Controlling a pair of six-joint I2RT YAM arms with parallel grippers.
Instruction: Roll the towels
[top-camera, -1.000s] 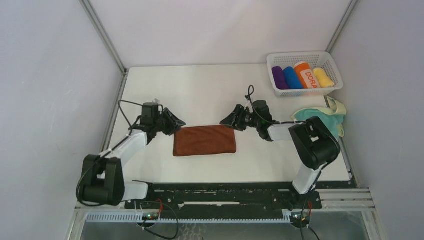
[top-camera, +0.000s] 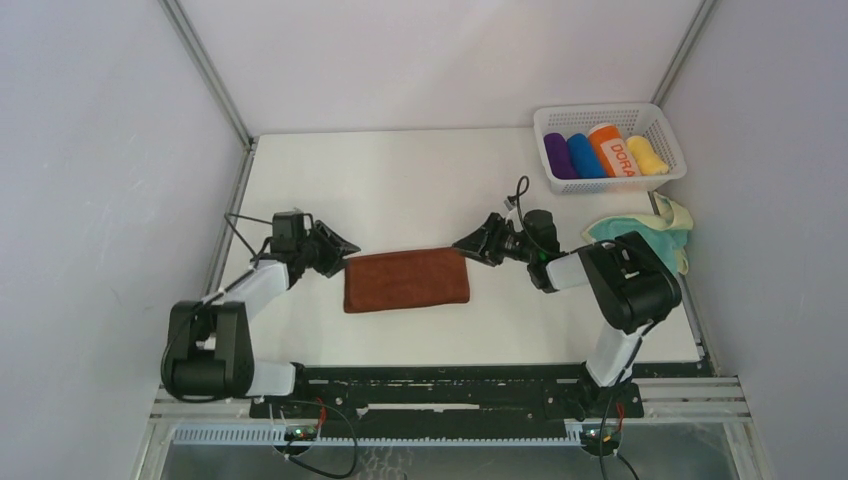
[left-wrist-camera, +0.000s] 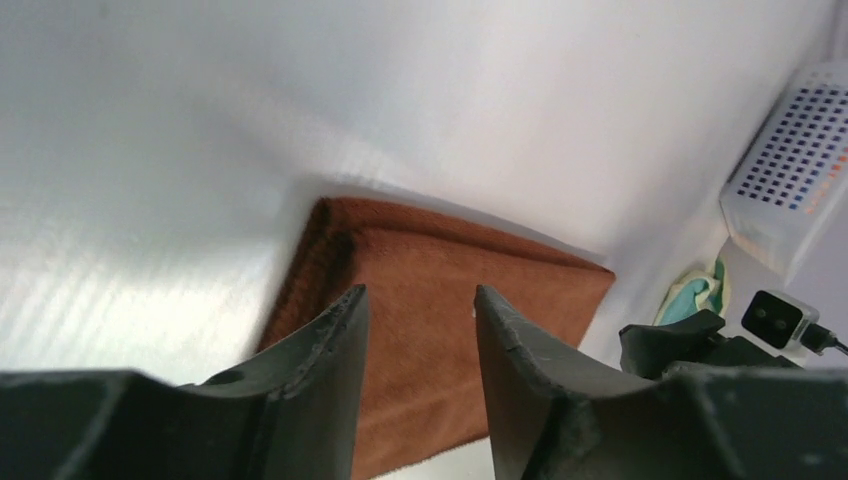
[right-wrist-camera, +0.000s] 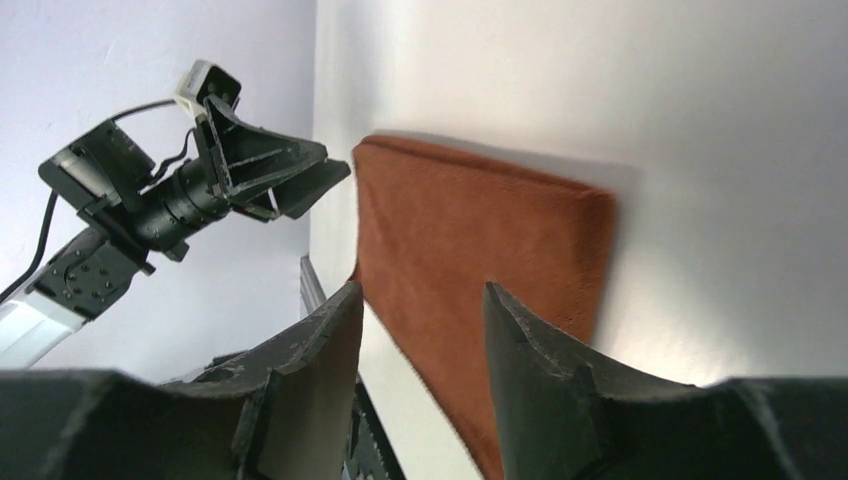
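Observation:
A brown towel (top-camera: 407, 281), folded into a flat rectangle, lies on the table; its folded layers show along the left side in the left wrist view. Over its far left corner is my left gripper (top-camera: 352, 258), whose fingers (left-wrist-camera: 345, 345) stand apart with no cloth pinched between them. At the far right corner, my right gripper (top-camera: 462, 250) is open, its fingers (right-wrist-camera: 335, 340) spread above the towel (right-wrist-camera: 450, 230) without gripping it. How high each fingertip stands over the cloth is hard to judge.
A white basket (top-camera: 612, 184) at the back right holds several rolled towels, among them an orange one (top-camera: 612, 150). A teal and yellow cloth (top-camera: 655, 235) lies crumpled at the right edge, behind my right arm. The table (top-camera: 390, 185) beyond the brown towel is bare.
My left gripper went down and to the left over the towel's far left corner. The right gripper shifted a little to the right. The towel has slid very slightly left.

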